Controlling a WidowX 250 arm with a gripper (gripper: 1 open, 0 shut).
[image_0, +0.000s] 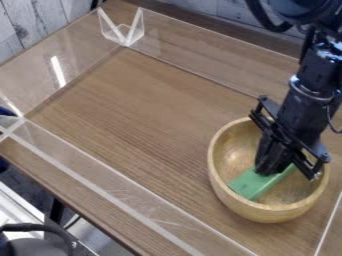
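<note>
A tan round bowl stands at the lower right of the table, with a green oblong object lying inside it. My black gripper reaches down from the right into the bowl, its tip over the upper end of the green object and partly covering it. The gripper looks shut; whether it touches the green object I cannot tell.
The wooden table is clear across its middle and left. Clear plastic guards stand along its edges, and a dark cable or device lies off the table at the lower left.
</note>
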